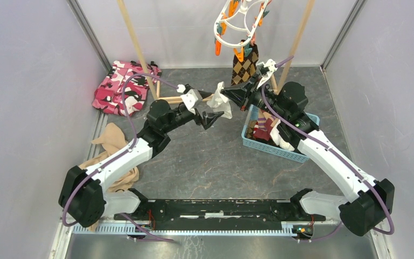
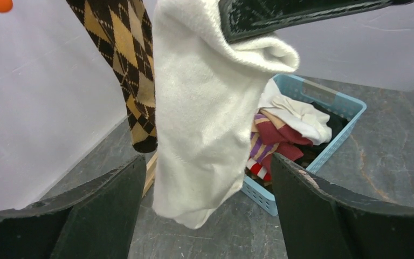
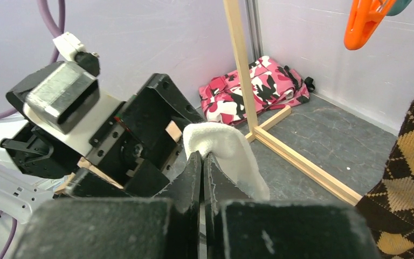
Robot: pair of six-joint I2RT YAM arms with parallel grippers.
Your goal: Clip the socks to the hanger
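A white sock (image 1: 222, 102) hangs in mid-air between the two arms. My right gripper is shut on one end of it, and the rest drapes down. Facing it from the left, my left gripper (image 1: 218, 104) stands open; in the left wrist view the sock hangs between its spread fingers, which do not pinch it. Above is the round white hanger (image 1: 217, 33) with orange and green clips (image 1: 239, 54). A brown argyle sock (image 1: 246, 66) hangs below it, partly behind my right gripper.
On the right, under the right arm, a blue basket (image 1: 274, 150) holds several socks. A wooden frame (image 1: 170, 100) stands behind the grippers. A pink camouflage bag (image 1: 119, 89) and tan cloth (image 1: 110, 141) lie at the left. The middle floor is clear.
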